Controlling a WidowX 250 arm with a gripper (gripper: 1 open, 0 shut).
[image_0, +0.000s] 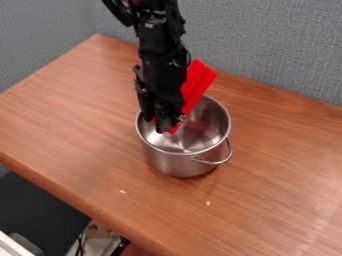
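My black gripper (171, 118) reaches down over a steel pot (195, 156), its fingertips at or just inside the rim. It is shut on a red object (197, 82), flat and board-like at its upper part, which tilts up to the right behind the gripper and dips toward the pot. Much of the red object is hidden by the gripper. The pot has a loop handle on its right side and stands on the wooden table (80, 130).
Bare tabletop lies to the left and right of the pot. A grey padded wall (267, 45) runs along the back. Past the near left edge is a dark area with some light-coloured items and cables.
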